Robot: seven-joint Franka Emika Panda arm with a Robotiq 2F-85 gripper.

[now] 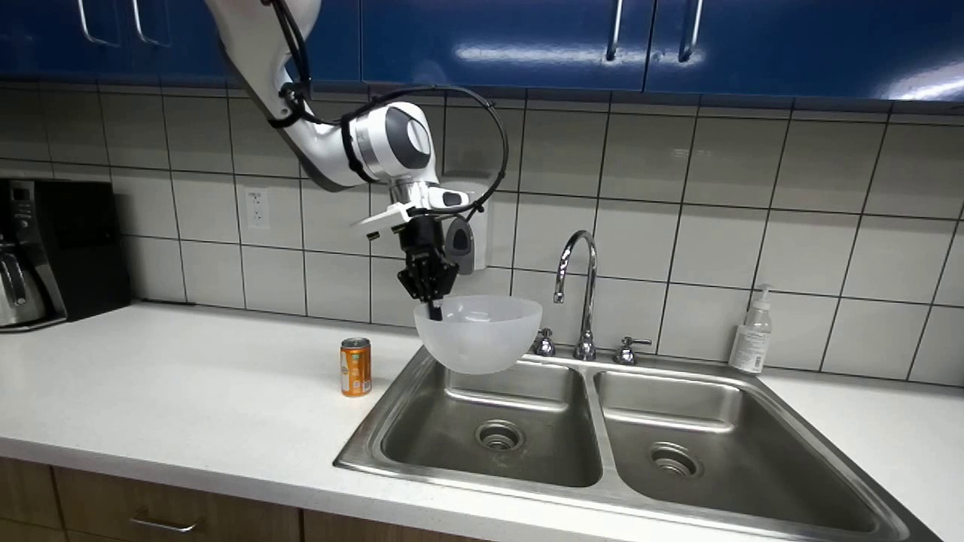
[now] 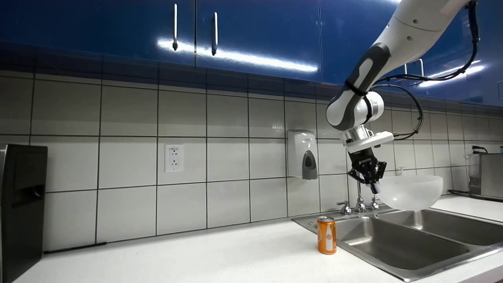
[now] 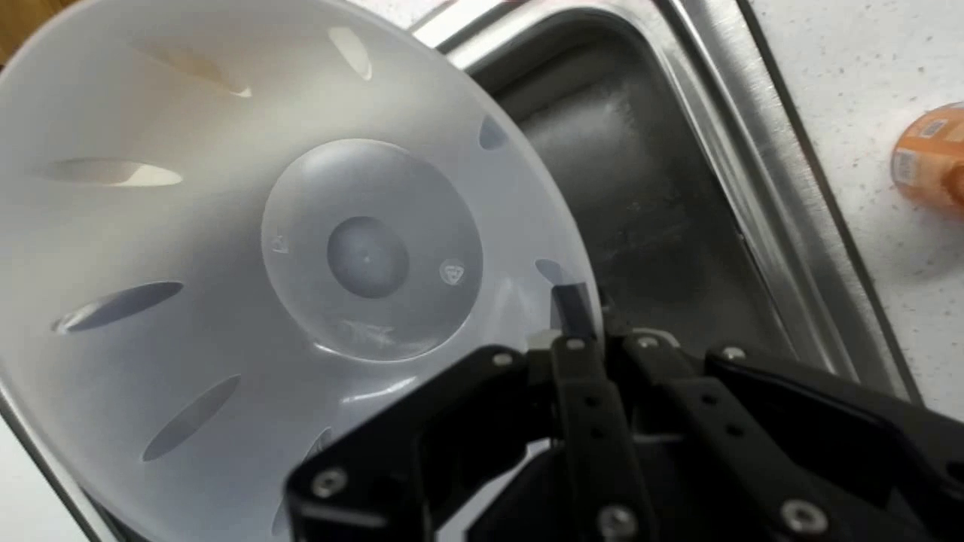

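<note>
A translucent white bowl (image 1: 479,339) hangs in the air over the left basin of the steel sink (image 1: 402,470). My gripper (image 1: 435,312) is shut on the bowl's rim, at the side nearer the orange can. In the wrist view the bowl (image 3: 208,235) fills the left half and looks empty, with one finger (image 3: 571,309) inside its wall. From the second exterior view, the bowl (image 2: 411,193) appears roughly level, held to one side of the gripper (image 2: 375,188).
An orange can (image 1: 355,366) stands upright on the counter, left of the sink. Behind the sink rises a chrome faucet (image 1: 587,289) with two handles; a soap bottle (image 1: 751,334) stands at the back right. A coffee maker (image 1: 63,253) sits far left, with bare counter before the can.
</note>
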